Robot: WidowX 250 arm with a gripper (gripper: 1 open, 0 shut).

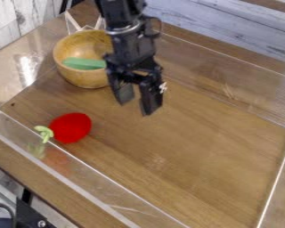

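My arm comes down from the top centre, blurred, with the gripper (pixel 138 96) hanging open over the middle of the wooden surface. Nothing shows between its fingers. A red strawberry-like object (pixel 72 126) with a small green top lies at the lower left, apart from the gripper. A wooden bowl (pixel 69 42) at the upper left holds a green elongated object (pixel 82 62); the arm partly covers the bowl's right side.
The wooden surface (pixel 199 156) is clear across the right and front. Its edges run along the left and right, and a pale slatted wall (pixel 234 27) stands at the back.
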